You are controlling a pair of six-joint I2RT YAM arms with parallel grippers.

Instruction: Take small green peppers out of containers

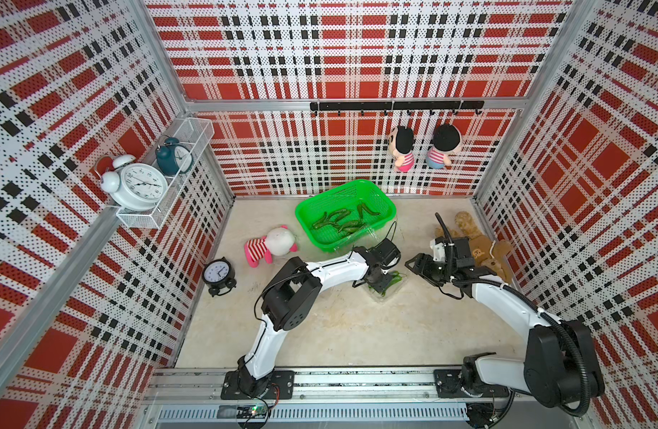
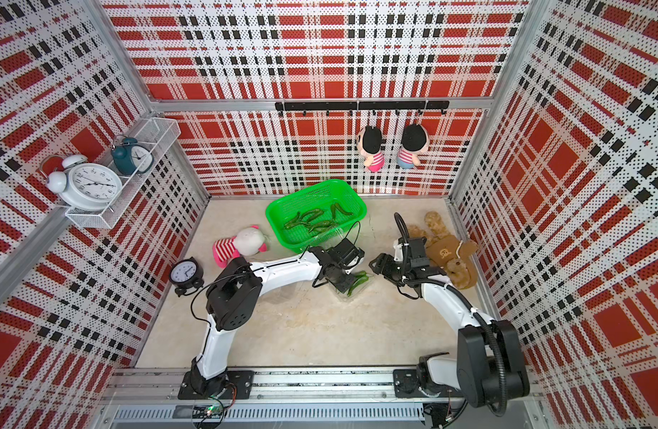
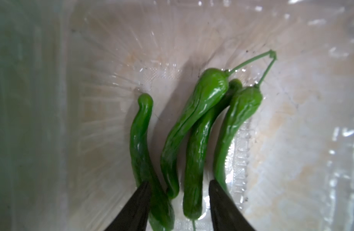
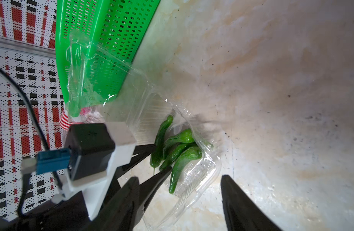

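Observation:
Several small green peppers (image 3: 200,130) lie side by side in a clear plastic container (image 4: 196,192) whose lid stands open toward the basket. Over it hangs my left gripper, open, its fingertips close above the peppers' lower ends with none clearly held. More peppers (image 1: 354,225) lie in a loose cluster in the green basket (image 1: 311,236) behind. My right gripper has its fingers well apart and nothing between them; it stands to the right of the container, clear of it.
A teddy bear (image 1: 490,257) lies beyond the right arm. A striped plush toy (image 1: 257,250) and a black clock (image 1: 218,273) are on the left of the table. The front of the table is bare.

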